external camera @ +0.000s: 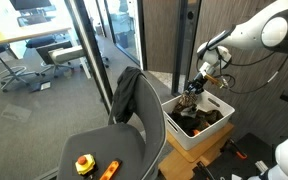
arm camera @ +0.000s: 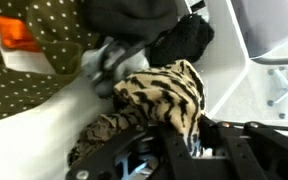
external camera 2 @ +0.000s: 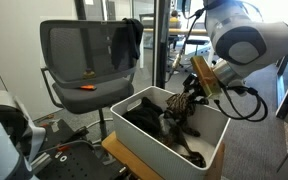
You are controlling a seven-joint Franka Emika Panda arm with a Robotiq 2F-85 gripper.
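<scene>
A tiger-striped cloth (arm camera: 164, 95) in brown and black is bunched up at my gripper in the wrist view, with the fingers shut on it. In exterior view 2 the cloth (external camera 2: 181, 104) hangs from the gripper (external camera 2: 196, 84), low over the white bin (external camera 2: 169, 151). Its lower end reaches the other fabrics, and I cannot tell whether it is clear of them. The fingertips are largely hidden by the cloth.
In the bin lie dark fabrics (arm camera: 129, 15), a dotted olive cloth (arm camera: 59, 35) and an orange item (arm camera: 16, 33). A grey chair (external camera: 114, 145) stands beside it, with a dark garment over its back and small coloured objects on the seat.
</scene>
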